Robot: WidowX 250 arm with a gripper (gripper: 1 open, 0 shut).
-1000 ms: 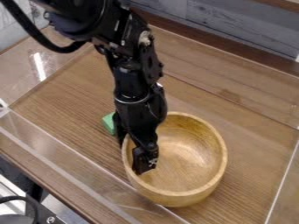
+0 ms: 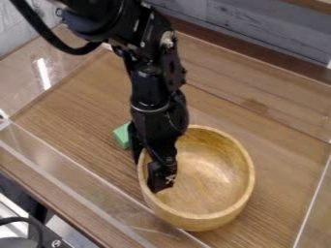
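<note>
My black gripper (image 2: 154, 161) reaches down from the top of the camera view to the left rim of a tan wooden bowl (image 2: 207, 194), its fingers partly over the inside. The view shows dark fingers spread at the rim, with nothing clearly held. A green object (image 2: 122, 134) lies just left of the arm, behind the bowl and partly hidden by the gripper.
The wooden table (image 2: 253, 97) has free room behind and right of the bowl and to the left. A pale wall edges the back. Dark cables and clutter sit beyond the table's front-left edge.
</note>
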